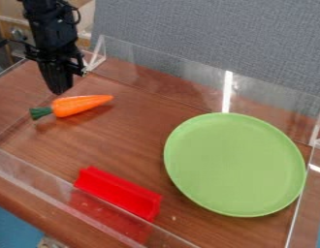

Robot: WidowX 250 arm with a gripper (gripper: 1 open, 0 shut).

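An orange toy carrot [80,105] with a green top lies on the wooden surface at the left. My black gripper [58,79] hangs just above and behind it at the upper left, apart from it; whether its fingers are open or shut is hard to tell.
A green plate [234,165] lies on the right. A red block [117,194] lies at the front, by a clear low wall. Clear walls edge the surface, with a grey panel [208,39] behind. The middle is free.
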